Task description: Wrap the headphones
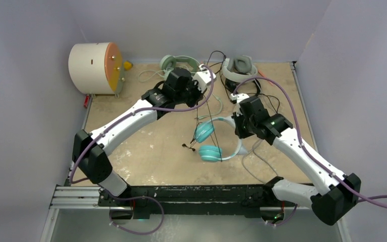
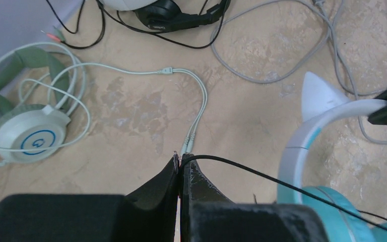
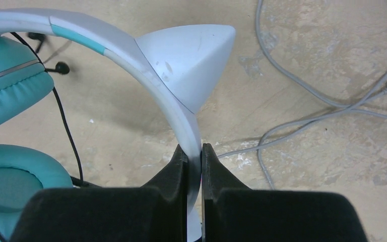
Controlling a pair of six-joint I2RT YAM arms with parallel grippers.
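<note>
White-and-teal headphones with cat ears [image 1: 210, 154] hang near the middle of the table. My right gripper is shut on their white headband [image 3: 153, 83]. Up and left of them, my left gripper is shut on a thin black cable [image 2: 262, 175], which stretches across to the teal ear cups. In the right wrist view, the cable passes beside the upper ear cup [image 3: 12, 75], and a small black earbud [image 3: 61, 68] dangles near it. How the cable runs round the far side is hidden.
Pale green headphones [image 2: 30, 133] with a loose cord lie at the back left. Further right are grey-white headphones [image 1: 239, 68] and black ones [image 2: 164, 14]. A grey cable [image 3: 312, 120] curls on the right. The table's front left is clear.
</note>
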